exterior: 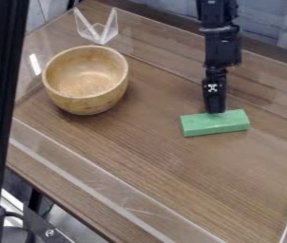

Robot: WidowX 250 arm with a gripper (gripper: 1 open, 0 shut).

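A black robot gripper point(214, 102) reaches down from the top of the view to just behind a green rectangular block point(214, 122) on the wooden table. Its tip is at the block's far edge; whether it touches cannot be told. The fingers are small and dark, and the space between them is hard to make out.
A wooden bowl point(86, 79) stands on the left, with a clear angular object point(97, 28) behind it. Black equipment lines the left edge. The front and right of the table point(172, 190) are bare.
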